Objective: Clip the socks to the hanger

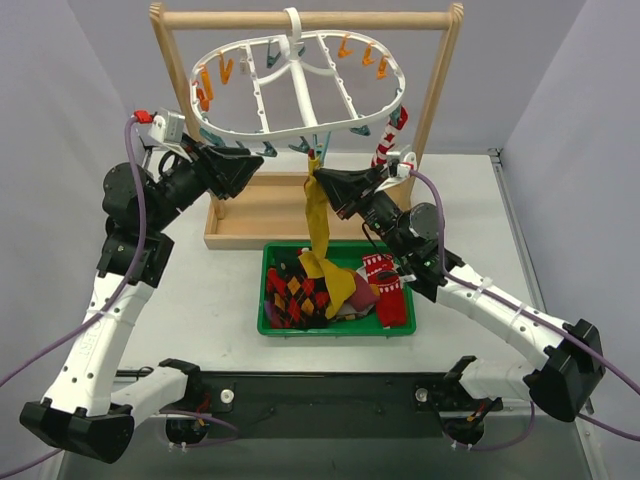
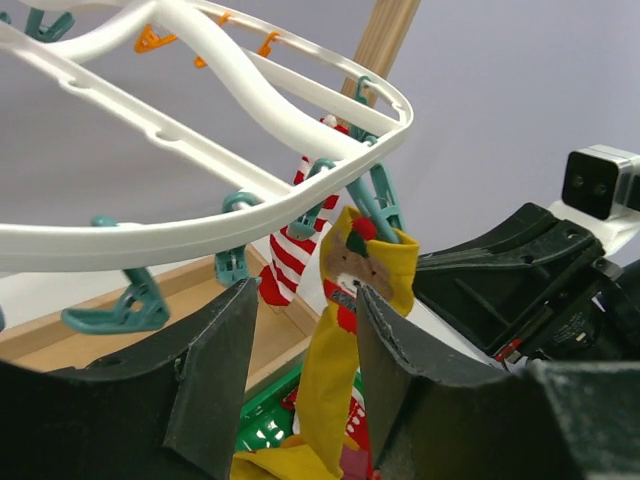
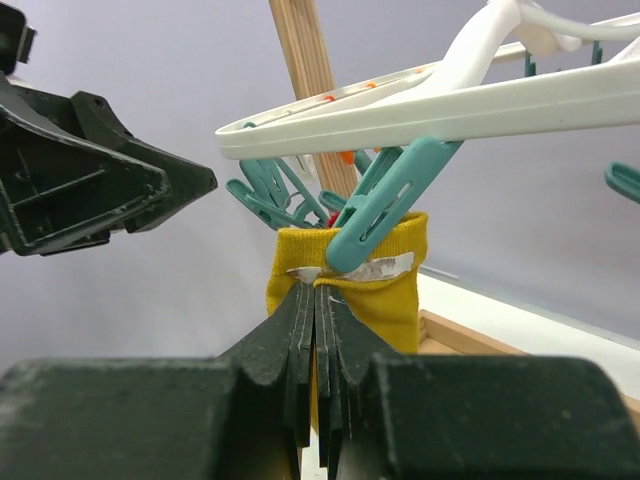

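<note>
A yellow sock with a bear face hangs from teal clips on the white hanger; its cuff sits at the clips. My right gripper is at the sock; in the right wrist view its fingers are shut just below the cuff, with no fabric clearly visible between them. My left gripper stands open to the left, apart from the sock, below the hanger's rim. A red-striped sock hangs at the hanger's right side.
A green bin of loose socks sits at the front middle. The wooden stand holds the hanger, with its box base behind the bin. Several empty teal and orange clips line the hanger. White table is clear either side of the bin.
</note>
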